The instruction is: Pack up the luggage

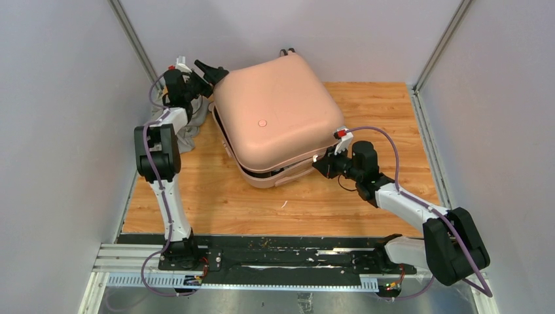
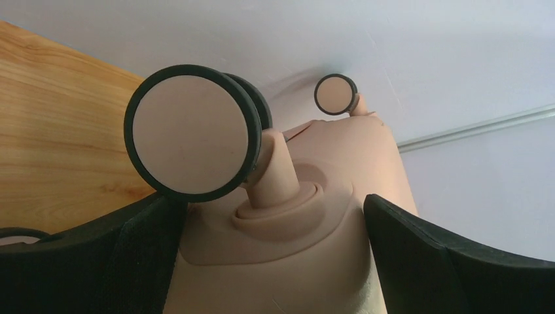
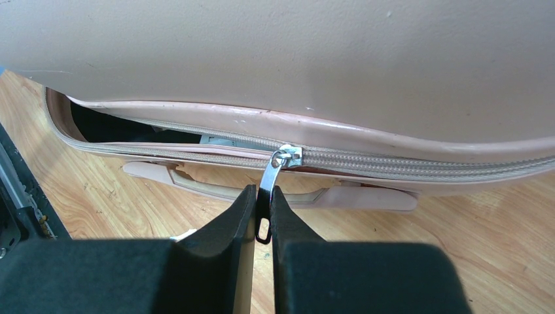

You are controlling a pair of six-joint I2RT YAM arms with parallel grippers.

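A pink hard suitcase (image 1: 275, 111) lies with its lid down; its zip gapes along the left and front sides. My left gripper (image 1: 213, 75) is open at the back-left corner; in the left wrist view a wheel (image 2: 186, 134) on its post stands between the spread fingers. My right gripper is shut on the metal zipper pull (image 3: 268, 176) at the front, right of centre, where the zip is closed to the right of the slider and parted to its left. The front handle (image 3: 353, 196) is below the zip.
A grey cloth (image 1: 186, 134) lies left of the suitcase, under the left arm. Bare wooden floor (image 1: 235, 209) shows in front and to the right. Walls enclose the back and sides.
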